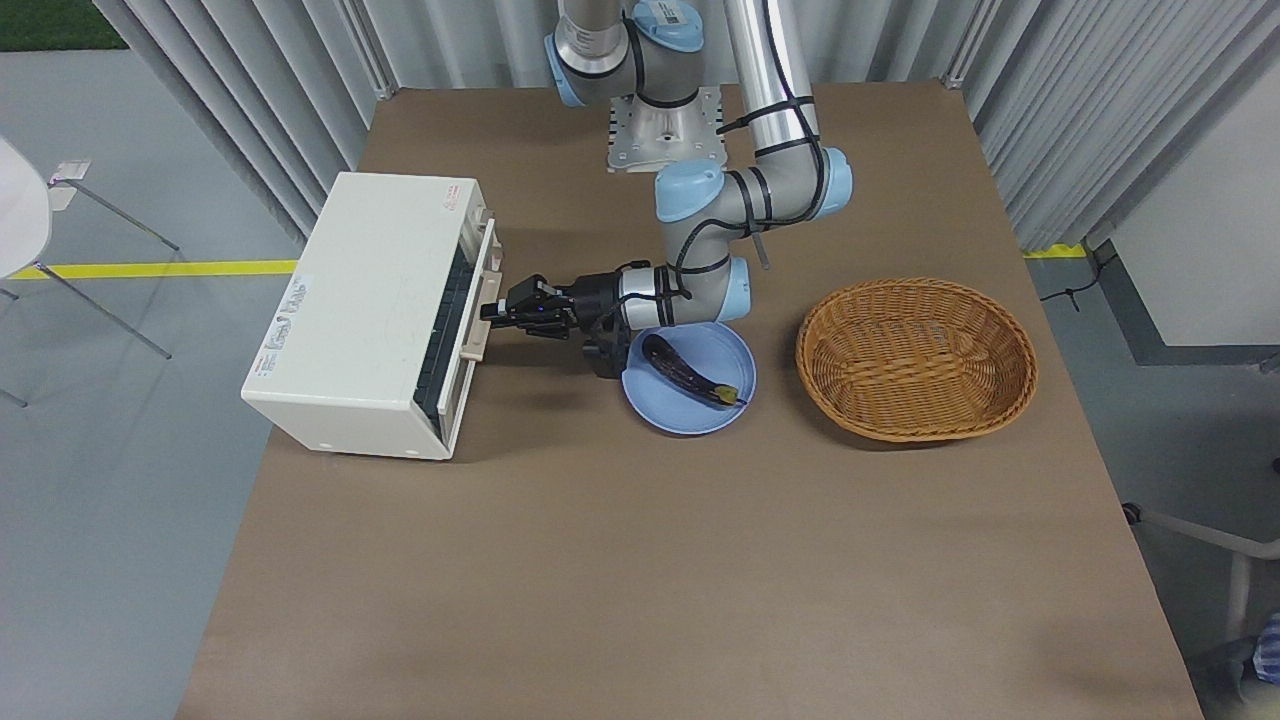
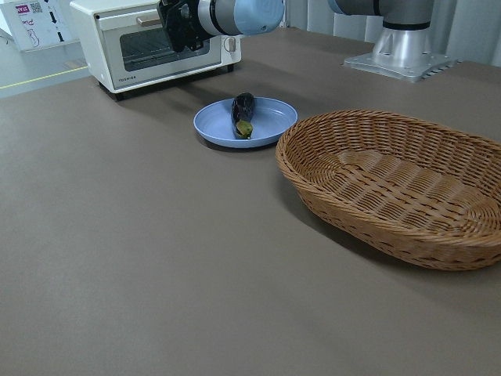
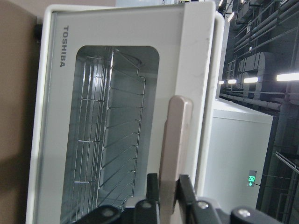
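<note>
A white Toshiba toaster oven (image 1: 354, 306) stands at the left, its door (image 3: 112, 28) slightly tipped out at the top. My black gripper (image 1: 492, 311) is at the door handle (image 3: 175, 135), its fingers on either side of the handle in the wrist view, shut on it. In the left view the gripper is partly cut off at the top. A blue plate (image 1: 654, 396) holds a dark eggplant (image 1: 681, 366) with a green stem, below and beside my wrist.
A wicker basket (image 1: 915, 360) sits to the right of the plate. The front half of the brown table (image 1: 684, 564) is clear. The arm's base (image 2: 399, 66) is at the back.
</note>
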